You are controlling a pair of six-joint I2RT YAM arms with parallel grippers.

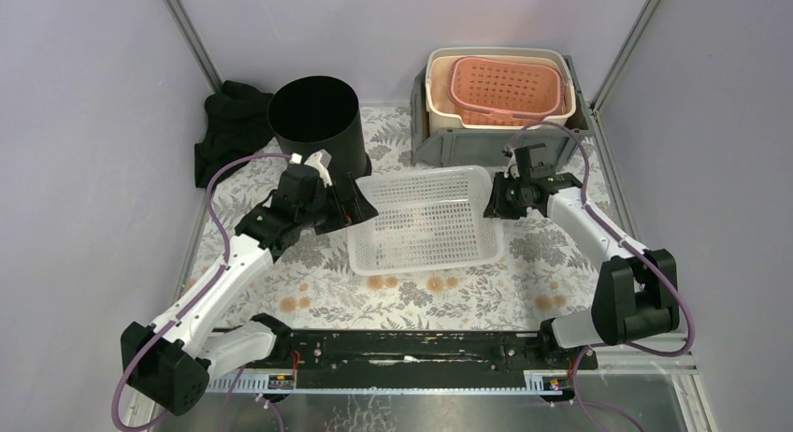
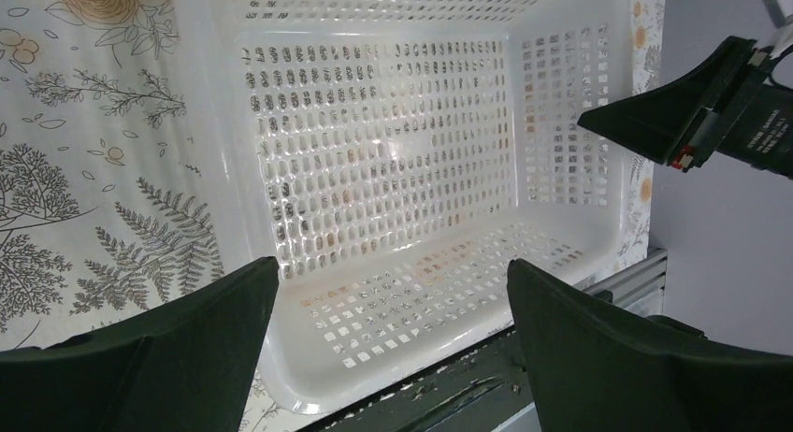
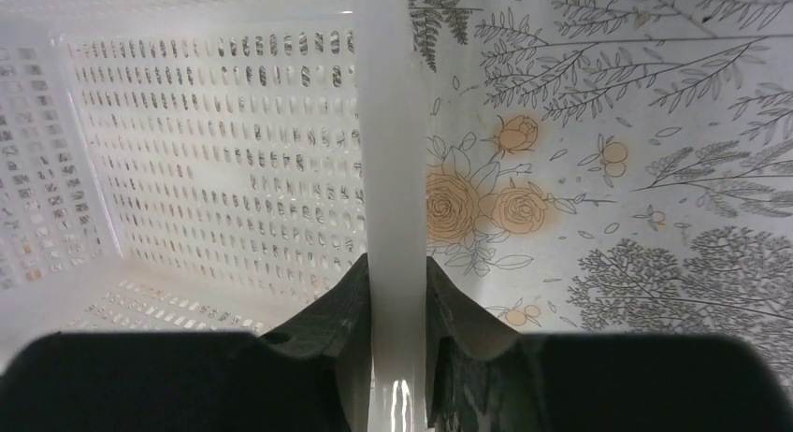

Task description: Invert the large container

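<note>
The large white perforated plastic container (image 1: 421,226) stands upright, open side up, in the middle of the patterned table. My right gripper (image 1: 495,200) is shut on the rim of its right end; in the right wrist view the rim (image 3: 395,170) runs between the fingers. My left gripper (image 1: 348,208) stands open over the container's left end, its two fingertips (image 2: 393,280) wide apart above the container with nothing held between them.
A black bin (image 1: 318,114) and dark cloth (image 1: 229,133) stand at the back left. A grey crate (image 1: 449,149) with stacked cream and pink baskets (image 1: 505,86) stands at the back right. Bare table (image 1: 309,306) shows along the front.
</note>
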